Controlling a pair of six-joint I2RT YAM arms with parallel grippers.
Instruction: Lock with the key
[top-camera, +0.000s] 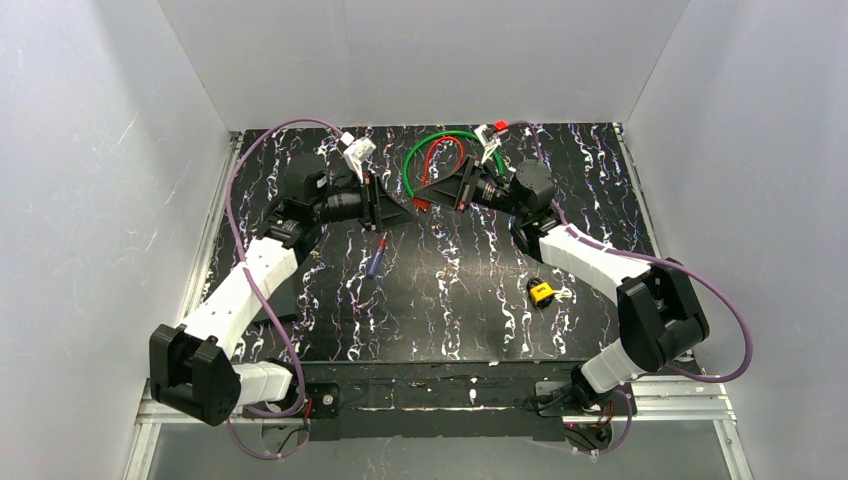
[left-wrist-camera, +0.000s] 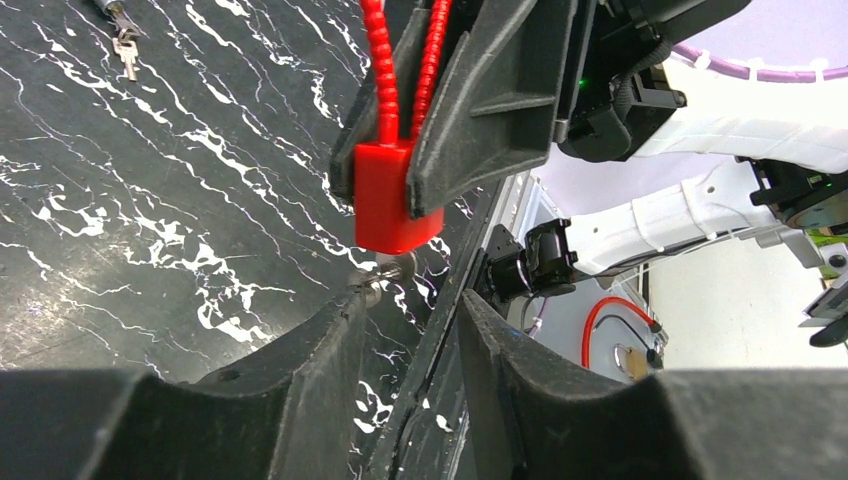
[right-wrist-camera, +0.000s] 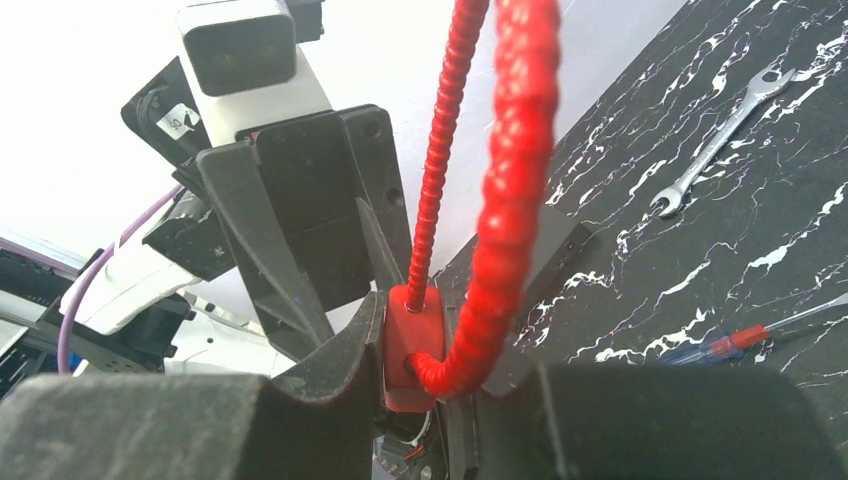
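Note:
The red lock body (left-wrist-camera: 385, 205), with its red beaded cable (left-wrist-camera: 381, 70) looped above, is held clear of the table. My right gripper (top-camera: 420, 196) is shut on this lock; the right wrist view shows the red block (right-wrist-camera: 413, 345) between its fingers. A silvery key (left-wrist-camera: 400, 266) shows at the underside of the lock, apparently in it. My left gripper is part open just below the key in its wrist view, with nothing between its fingers. In the top view, the left gripper (top-camera: 412, 214) faces the right one closely.
A green cable (top-camera: 408, 165) lies at the back, with a loose key (left-wrist-camera: 127, 52) at its end. A screwdriver (top-camera: 376, 260) and yellow padlock (top-camera: 541, 293) lie nearer the front. A wrench (right-wrist-camera: 725, 135) rests on the table. The front middle is clear.

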